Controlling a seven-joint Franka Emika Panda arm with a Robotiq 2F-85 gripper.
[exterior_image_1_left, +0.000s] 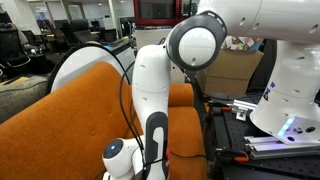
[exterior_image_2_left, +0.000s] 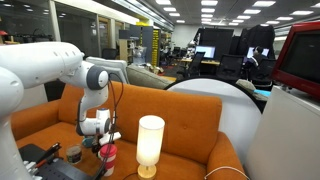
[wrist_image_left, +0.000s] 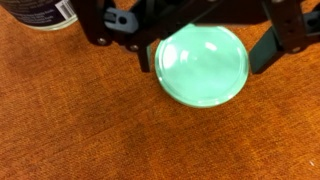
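In the wrist view my gripper is open, its dark fingers standing on either side of a round, pale green, glossy-topped object. That object's upper edge is hidden behind the gripper body, and bare gaps separate it from the fingertips. A can with a dark label shows at the upper left corner. From exterior view 2 the gripper is low over the sofa seat, too small to read its fingers. Exterior view 1 cuts off the fingertips at its bottom edge.
On the orange sofa, a pink-red can and a brownish can stand near the gripper. A lit white lamp is to their right. The backrest rises behind the arm. Farther right, the seat looks clear.
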